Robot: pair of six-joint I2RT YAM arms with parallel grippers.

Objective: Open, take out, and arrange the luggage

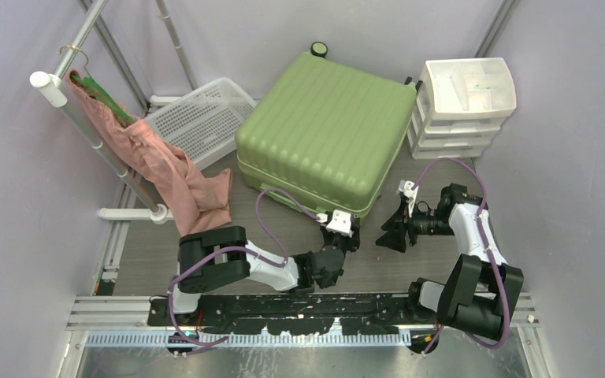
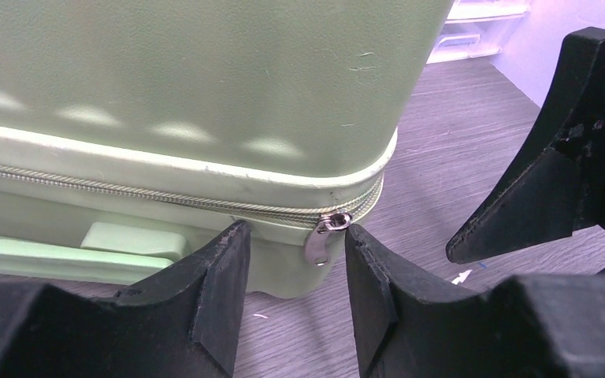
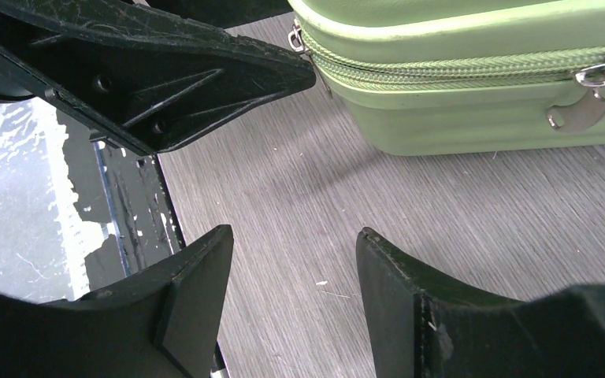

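The green hard-shell suitcase (image 1: 323,126) lies closed at the centre back. In the left wrist view, its zipper runs to a metal pull (image 2: 319,240) at the near corner; my left gripper stands open, fingertips on either side of that pull. The right wrist view shows a second zipper pull (image 3: 587,106) on the suitcase's side, above and right of my open right gripper, which has only floor between its fingers. In the top view the right gripper (image 1: 394,232) is beside the suitcase's near right corner.
A white drawer unit (image 1: 465,79) stands back right. A white basket (image 1: 197,118) and a rail with pink clothing (image 1: 165,169) are on the left. Bare floor (image 1: 142,260) shows at the front left.
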